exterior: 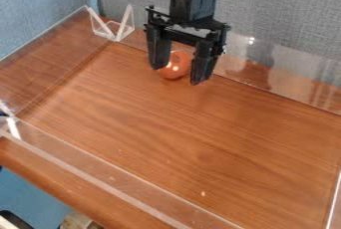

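My black gripper (180, 66) hangs over the back middle of the wooden surface, its two fingers spread apart. A round orange-red object (174, 68) sits behind and between the fingers; I cannot tell whether either finger touches it.
The wooden surface is bare across the middle and front, bordered by clear low walls (273, 82). A white wire-like piece (112, 29) stands at the back left corner. Grey and blue padded walls rise behind.
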